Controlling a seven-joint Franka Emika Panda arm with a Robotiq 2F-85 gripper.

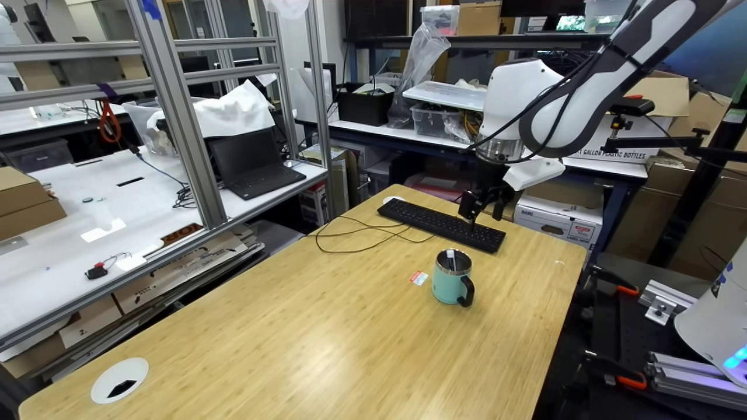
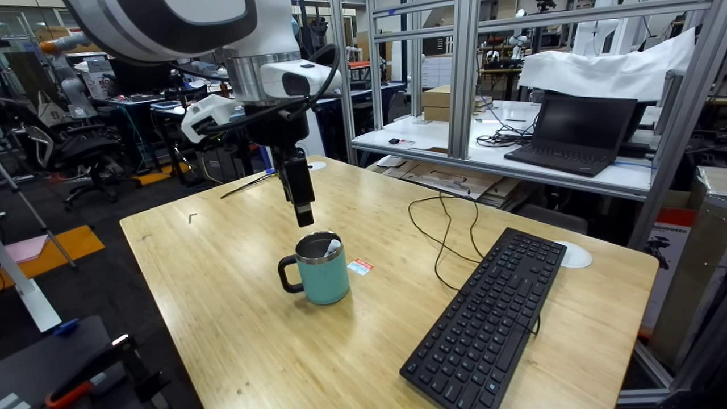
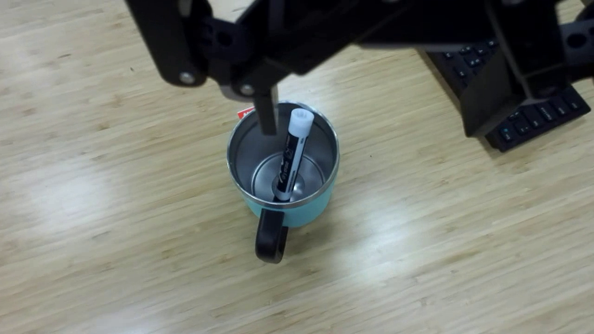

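A teal mug (image 2: 324,278) with a steel rim and black handle stands upright on the wooden table (image 1: 301,308). Leaning inside it is a marker (image 3: 292,153) with a white end and a dark label. My gripper is open above the table, its fingers wide apart with nothing between them. In the wrist view, one finger (image 3: 266,114) overlaps the mug's rim area, while the other finger (image 3: 490,97) appears over the keyboard. Exterior view 2 shows the fingertips higher than the mug, not touching it.
A black keyboard (image 1: 442,224) lies near the mug, its cable (image 2: 446,235) looped on the table. Beside the mug is a small red-and-white sticker (image 1: 418,277). Table grommets (image 1: 119,380) sit at the ends. Much of the tabletop is bare. A metal-framed bench with a laptop (image 2: 579,133) stands alongside.
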